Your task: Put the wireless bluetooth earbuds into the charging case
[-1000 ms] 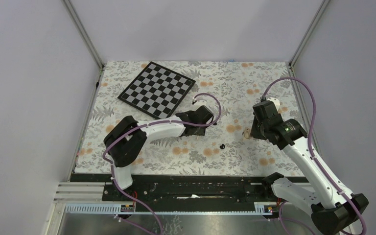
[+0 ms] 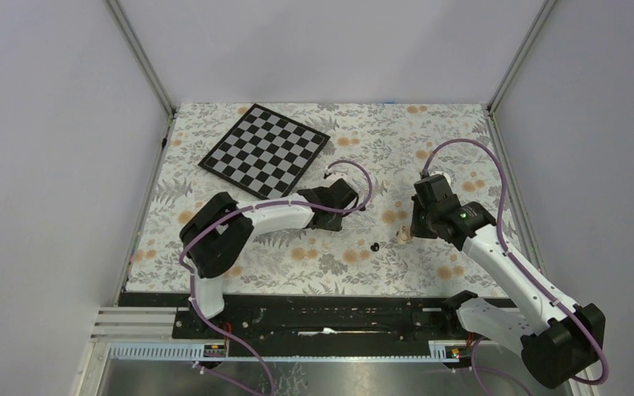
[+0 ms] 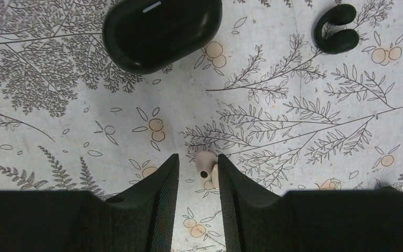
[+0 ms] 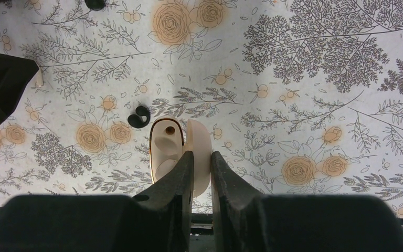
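Observation:
In the left wrist view, a small pale earbud (image 3: 205, 164) shows between the parted fingertips of my left gripper, over the patterned cloth. Its lower part is hidden by the right-hand finger, and I cannot tell whether either finger touches it. The same pale earbud (image 4: 39, 77) peeks out beside the left gripper in the right wrist view. My right gripper is shut on the raised lid of the white charging case (image 4: 166, 143). The case stands open, its hollows facing up and looking empty.
A black rounded case (image 3: 162, 31) and a black C-shaped earbud (image 3: 322, 34) lie close to the left gripper. Another black C-shaped piece (image 4: 139, 116) is just left of the white case. The checkered board (image 2: 266, 151) sits at the back left; the back right is clear.
My right arm has moved left and toward the front edge, carrying the white case with it. The left arm has shifted only slightly, staying near the middle.

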